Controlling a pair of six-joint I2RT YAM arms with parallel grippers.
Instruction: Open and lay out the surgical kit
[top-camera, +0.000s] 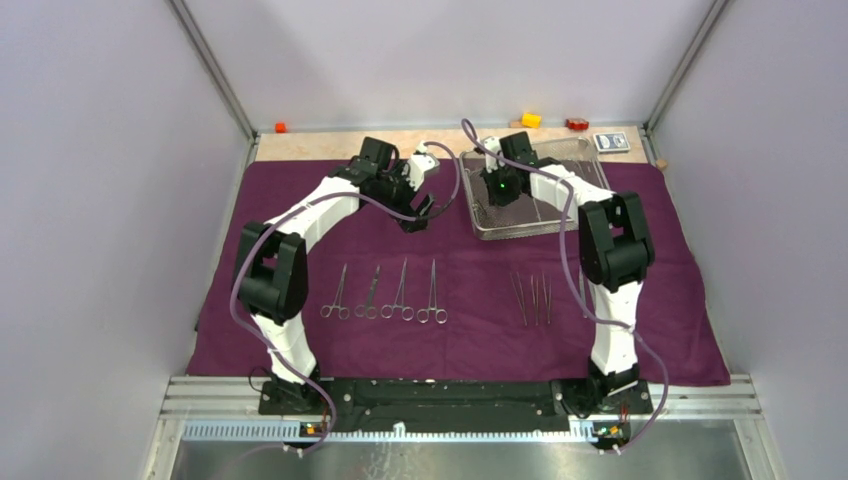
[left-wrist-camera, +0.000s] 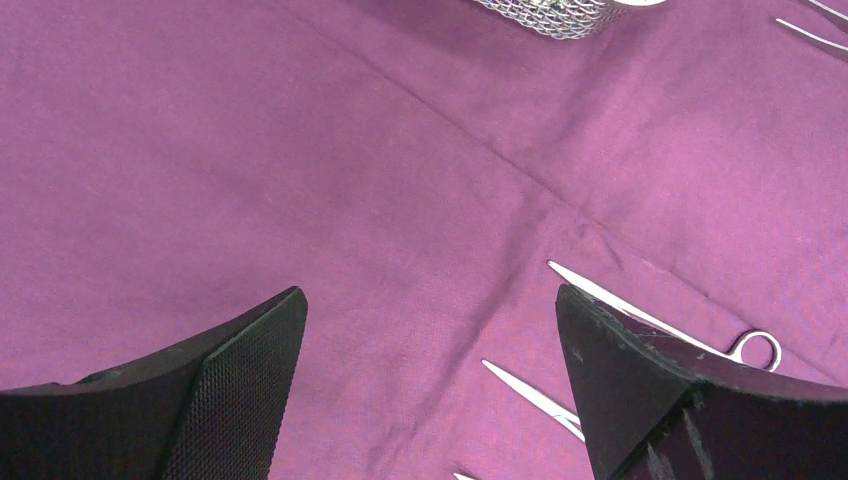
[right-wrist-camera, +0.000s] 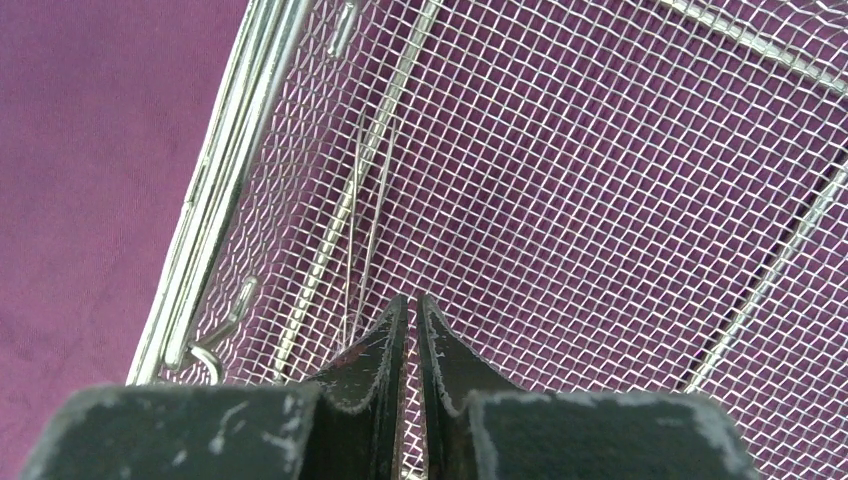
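Observation:
A thin pair of tweezers (right-wrist-camera: 352, 235) lies in the wire mesh tray (top-camera: 520, 233), along the tray's side wall. In the right wrist view my right gripper is inside the tray, its fingertips almost meeting with only a bare slit between. The tweezers are to the left of those fingers, outside them; their lower end is hidden behind the left finger. My left gripper stands wide open over bare cloth, left of the tray. Several scissor-like instruments (top-camera: 402, 300) are laid in a row at front left, and several slim tweezers (top-camera: 536, 300) at front right.
Purple cloth (top-camera: 470, 340) covers the table, bare between the two instrument rows. Along the back edge sit a yellow block (top-camera: 531, 120), a red object (top-camera: 577, 124) and a card box (top-camera: 611, 142). The tray's metal rim (right-wrist-camera: 220, 200) rises close to the right gripper.

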